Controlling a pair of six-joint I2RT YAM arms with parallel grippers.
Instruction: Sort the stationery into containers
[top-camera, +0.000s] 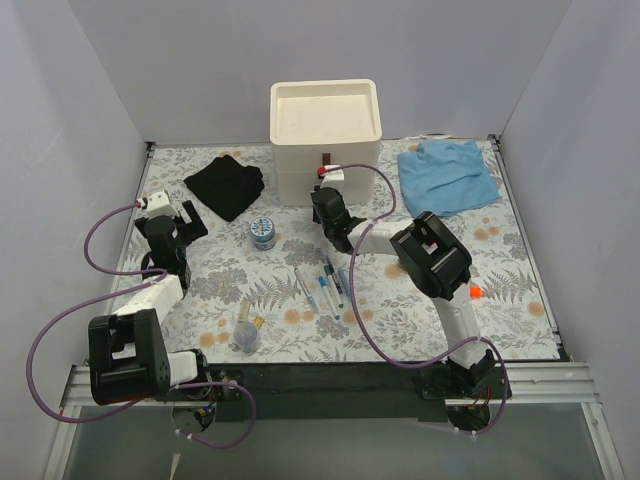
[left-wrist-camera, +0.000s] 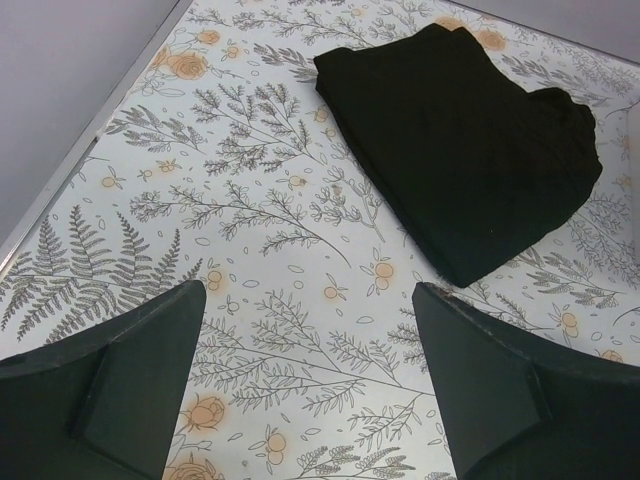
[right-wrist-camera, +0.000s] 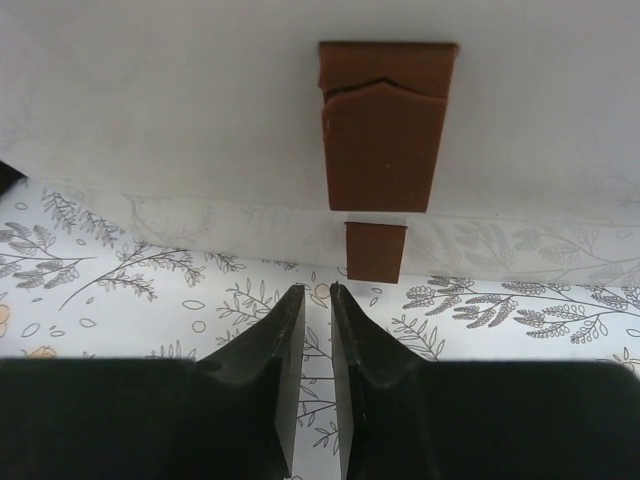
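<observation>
A white drawer box (top-camera: 324, 110) with brown handles stands at the back centre. My right gripper is at its front, just below the handles (right-wrist-camera: 383, 150), fingertips close together with a narrow gap, nothing seen between them. Several pens (top-camera: 334, 285) lie in the middle of the table. A round blue-lidded tin (top-camera: 262, 232) is left of centre, and a clear cup (top-camera: 245, 336) stands near the front edge. My left gripper hangs open over the left side of the table, nothing between its fingers.
A folded black cloth (left-wrist-camera: 455, 150) lies at the back left, a blue cloth (top-camera: 447, 180) at the back right. An orange object (top-camera: 476, 292) lies at the right, partly beside the right arm. The table's left-centre has bare room.
</observation>
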